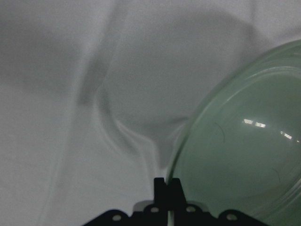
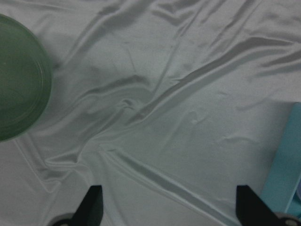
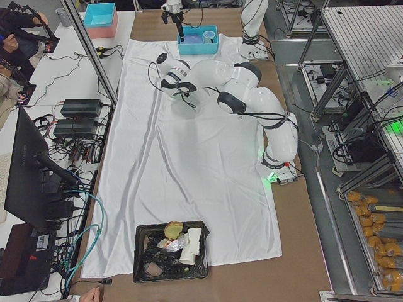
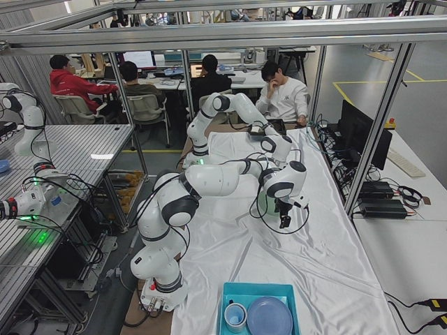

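Note:
A green plate [image 1: 244, 150] held above the white cloth fills the right of the left wrist view, with my left gripper closed on its rim. The plate [image 2: 19, 75] also shows at the left of the right wrist view; in both camera views the arms largely hide it. My right gripper is open over bare cloth. A blue tray [image 4: 227, 293] holding a blue plate [image 4: 269, 317] and a cup [image 4: 236, 317] sits at one end of the cloth.
A black bin [image 3: 145, 251] with food scraps and paper stands at the other end of the cloth. Monitors and cables [image 3: 63, 176] line the side table. The middle of the cloth between arms and bin is clear.

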